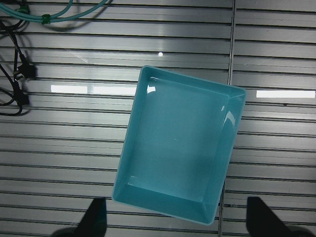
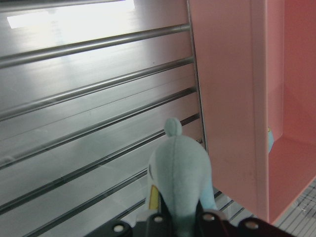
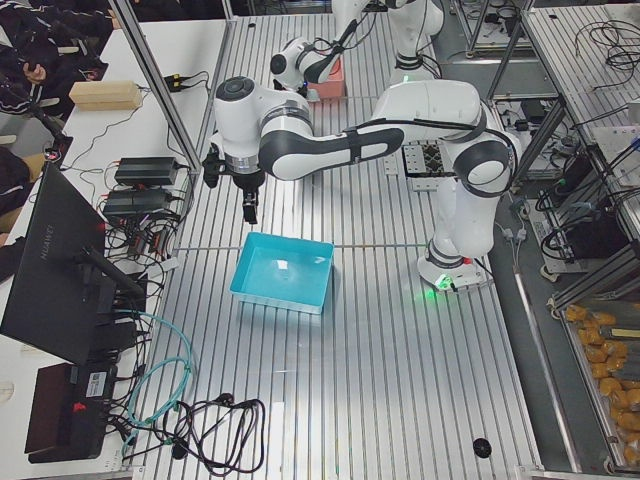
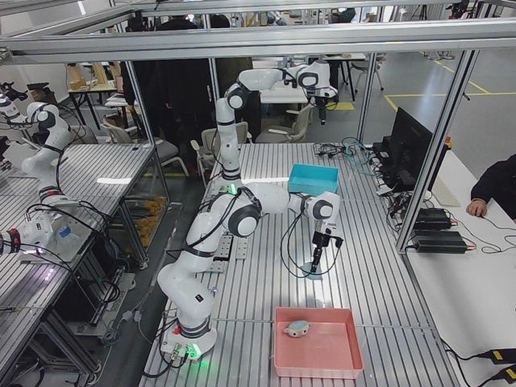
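Note:
In the right wrist view a pale blue-green plush toy (image 2: 180,173) is between the fingers of my right gripper (image 4: 317,262), which is shut on it, low over the table just outside a pink box (image 2: 227,84). In the camera right view another plush (image 4: 297,328) lies inside that box (image 4: 318,371). My left gripper is open, with nothing between its fingers, above an empty turquoise box (image 1: 173,138).
Coiled cables (image 3: 225,430) and a monitor (image 3: 55,270) are at the table's edge. The slatted table (image 3: 380,360) has clear room around the turquoise box. Aluminium frame posts border the workspace.

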